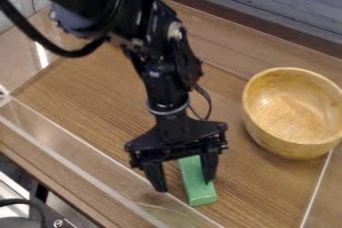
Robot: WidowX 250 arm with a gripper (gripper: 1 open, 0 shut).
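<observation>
My black gripper (186, 168) is low over the front of the wooden table, open, its fingers on either side of the upper part of a light green bar (199, 194). The lower end of the bar shows below the fingers; whether they touch it cannot be told.
A wooden bowl (291, 84) stands at the right, beside the arm. The table (94, 102) is bare to the left. My arm covers much of the back left. A pale wall (267, 2) runs along the back.
</observation>
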